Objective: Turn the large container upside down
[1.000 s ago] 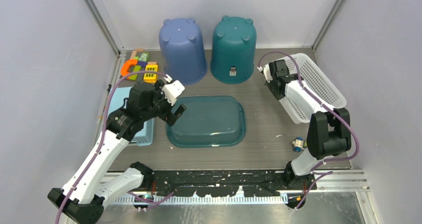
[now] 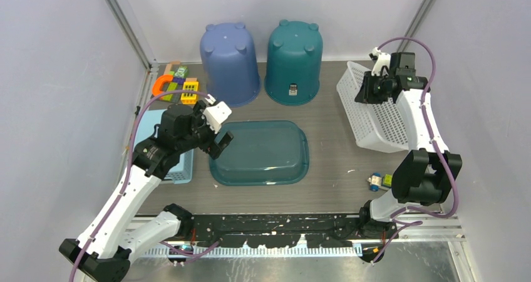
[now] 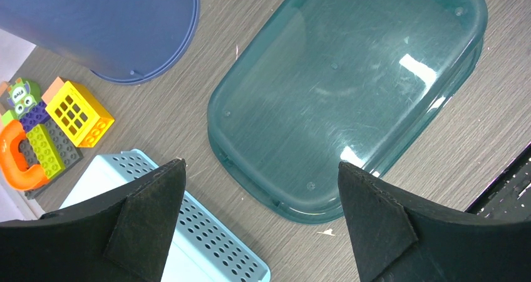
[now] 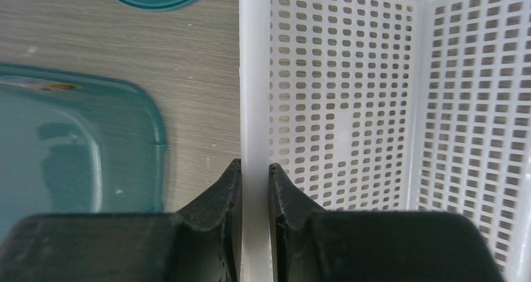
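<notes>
A white perforated plastic basket (image 2: pixel 369 122) stands tilted at the right of the top view, with my right gripper shut on its rim; that rim runs upright through the right wrist view, perforated walls beside it. My left gripper hangs open above the left side of the table, nothing between its fingers, near a teal lid (image 2: pixel 258 150).
An inverted blue bucket (image 2: pixel 228 62) and teal bucket (image 2: pixel 293 59) stand at the back. Toy bricks (image 2: pixel 190 91) and a light blue basket (image 2: pixel 181 169) are at left. A small toy (image 2: pixel 376 182) lies front right. Bare table separates lid and white basket.
My right gripper has moved right and toward the back, and the white basket it holds has risen and tipped toward the right wall. The left arm is unchanged.
</notes>
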